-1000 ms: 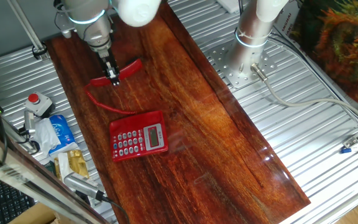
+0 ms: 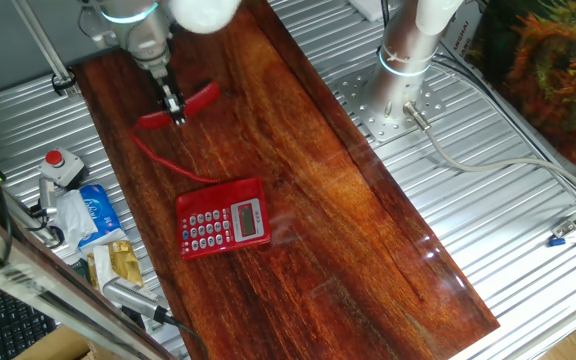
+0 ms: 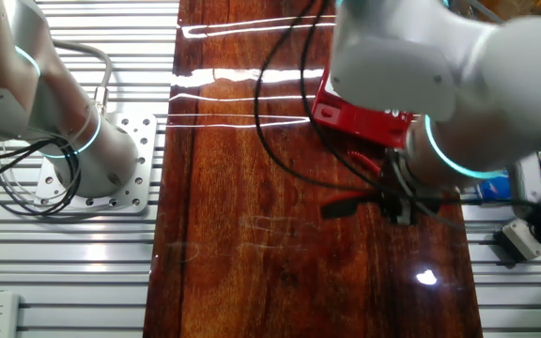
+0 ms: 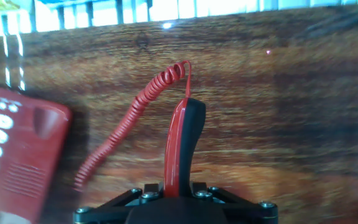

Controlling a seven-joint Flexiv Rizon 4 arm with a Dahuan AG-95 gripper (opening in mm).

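Observation:
A red telephone (image 2: 222, 218) with grey keys and a small display lies on the brown wooden board. Its handset (image 2: 203, 98), red with a black inner side, is held between the fingers of my gripper (image 2: 175, 112), beyond the phone's back edge. In the wrist view the handset (image 4: 184, 146) rises from between the fingers, and the gripper is shut on it. A coiled red cord (image 4: 126, 124) runs from the handset's end toward the telephone (image 4: 27, 149). My arm covers part of the phone body (image 3: 360, 117) in exterior view 2.
The base of my arm (image 2: 400, 95) stands on the slatted metal table right of the board. Left of the board lie an emergency-stop box (image 2: 60, 165) and a blue tissue pack (image 2: 96, 213). The right part of the board (image 2: 368, 250) is clear.
Over the last second, my gripper and the handset have shifted a little up and to the left in exterior view 1. The telephone body has stayed in place.

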